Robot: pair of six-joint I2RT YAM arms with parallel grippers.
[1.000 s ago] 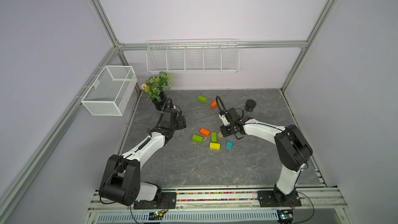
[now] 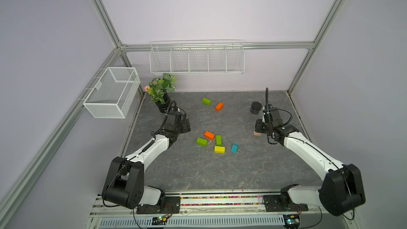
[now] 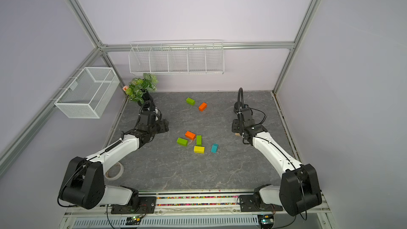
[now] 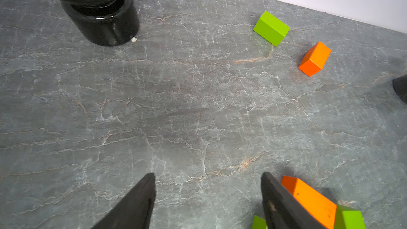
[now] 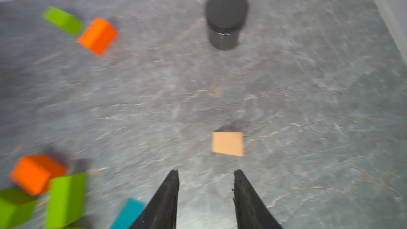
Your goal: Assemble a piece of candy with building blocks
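Blocks lie loose on the marble table (image 2: 190,169): orange (image 2: 209,135) (image 2: 219,106), green (image 2: 202,142) (image 2: 218,140) (image 2: 206,101), yellow (image 2: 219,149) and blue (image 2: 234,148). A tan block (image 5: 227,143) lies just beyond the fingertips of my right gripper; that gripper stands open over the table's right side with nothing between its fingers. My left gripper is open and empty above the table's left side, left of the central group of blocks.
A potted plant (image 2: 160,88) stands at the back left and a black cylinder (image 2: 256,107) at the back right. Wire baskets (image 2: 195,59) hang on the walls. A tape roll (image 3: 117,175) lies at the front left. The front middle is clear.
My right arm has swung rightward from the middle blocks, and the tan block that was near them now lies under it at the right. The left arm has not visibly moved.
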